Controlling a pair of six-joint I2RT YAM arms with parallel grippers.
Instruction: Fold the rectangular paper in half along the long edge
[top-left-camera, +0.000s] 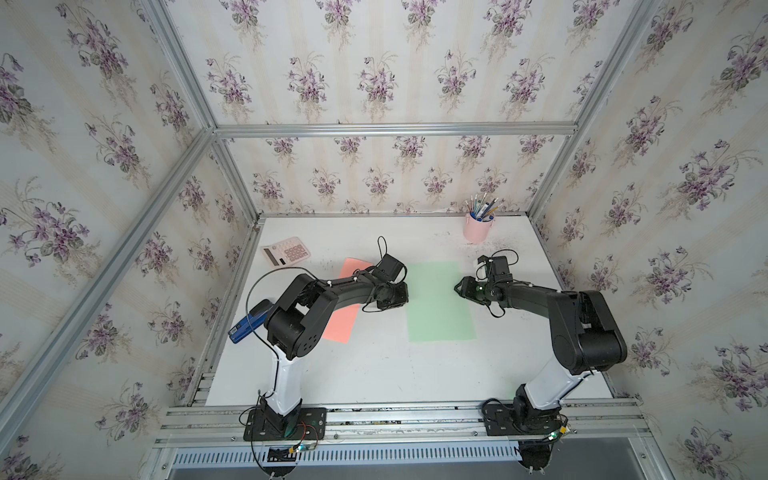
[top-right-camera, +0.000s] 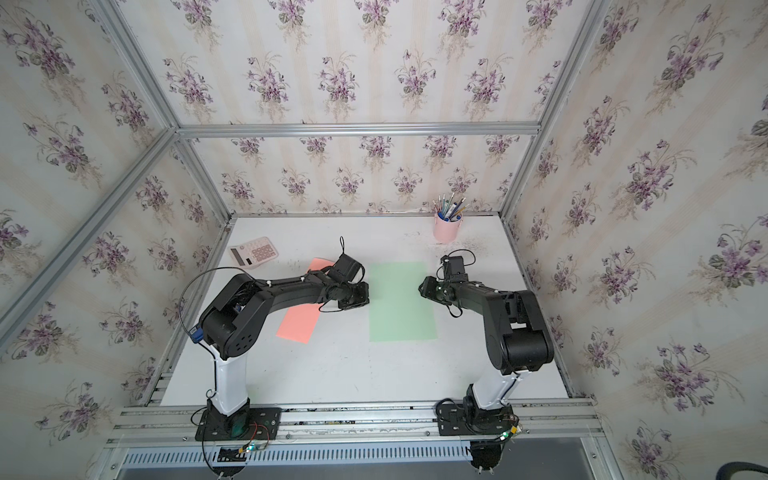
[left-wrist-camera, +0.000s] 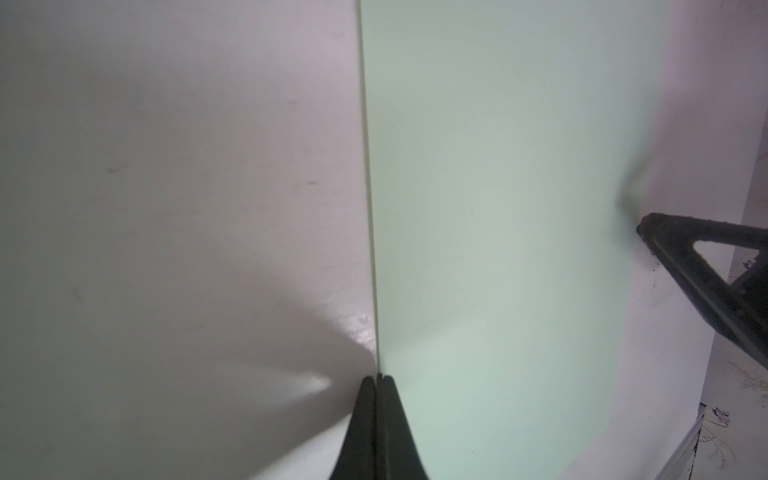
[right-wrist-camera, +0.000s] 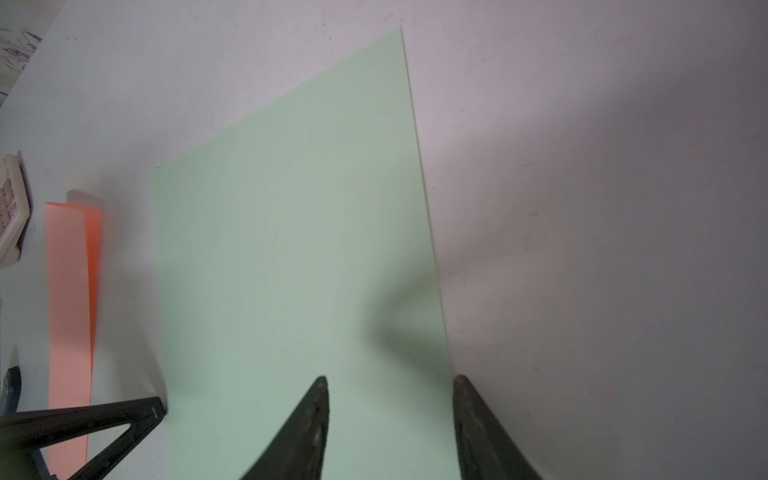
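Observation:
A green rectangular paper (top-left-camera: 438, 316) lies flat and unfolded on the white table. In the left wrist view, the left edge of the green paper (left-wrist-camera: 496, 240) runs straight to the tips of my left gripper, which is shut. Whether a sliver of the edge is pinched there I cannot tell. Across the sheet, my right gripper stands open at the right edge. One of its fingers (right-wrist-camera: 317, 400) is over the green paper, the other just past the edge, and a soft shadow falls between them.
A folded orange paper (top-right-camera: 300, 323) lies left, partly beneath the left arm. Further left are a pink calculator (top-left-camera: 286, 252) and a blue object (top-left-camera: 249, 323). A pink cup of pens (top-left-camera: 477, 229) stands at the back right. The table's front is clear.

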